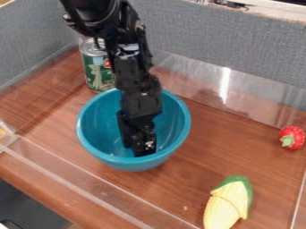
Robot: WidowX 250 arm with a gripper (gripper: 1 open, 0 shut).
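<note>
My black gripper (139, 141) reaches down into a turquoise bowl (98, 139) on the wooden counter, its fingertips low inside near the bowl's right half. Whether anything lies between or beneath the fingers is hidden by the dark gripper body and the bowl.
A green can (97, 70) stands behind the bowl. A toy corn (225, 207) lies at the front right and a red strawberry (291, 137) at the right edge. Grey walls border the back and left; the counter right of the bowl has the corn and strawberry on it.
</note>
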